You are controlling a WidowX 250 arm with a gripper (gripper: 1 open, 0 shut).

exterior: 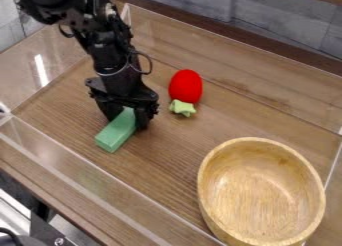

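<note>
My black gripper [124, 108] is low at the left-centre of the table, over the upper end of a green rectangular block [115, 132], which lies tilted diagonally on the wood. Its fingertips are dark and overlap the block, so whether they are open or closed on it is unclear.
A red rounded object [186, 85] and a small light-green piece [182, 108] sit right of the gripper. A large empty wooden bowl [261, 190] fills the lower right. The wooden table [254, 90] is clear toward the back right.
</note>
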